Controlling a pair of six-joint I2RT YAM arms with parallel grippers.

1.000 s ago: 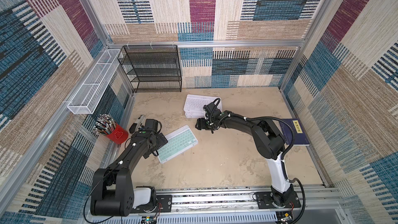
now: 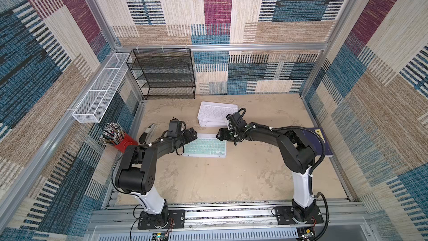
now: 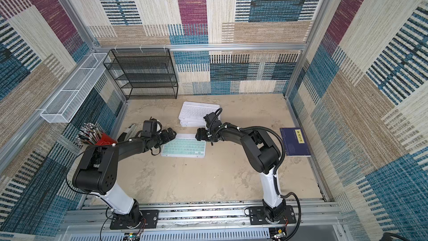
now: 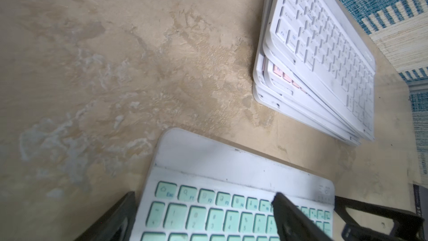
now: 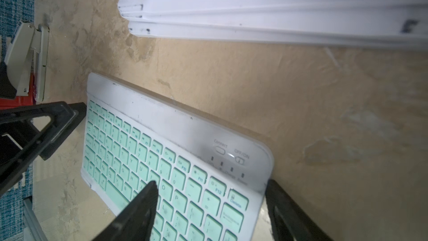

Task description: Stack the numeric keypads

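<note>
A white keyboard with mint-green keys lies on the table in front of the stack of white keyboards. My left gripper is open at its left end, one finger at the left edge and the other over the keys. At the right end, my right gripper is part open, with one finger over the keys and the other beside the right edge. In the right wrist view that edge lies between the fingers, but I cannot tell whether both touch it. The stack holds several keyboards, a white-keyed one on top and pink keys showing below.
A red pencil cup and a stapler sit at the left. A dark blue book lies at the right, and a black wire shelf stands at the back. The front table area is clear.
The mint-keyed keyboard has turned from a slant to nearly square with the table and shifted right and back. My left gripper moved right and back with it; my right gripper shifted slightly right.
</note>
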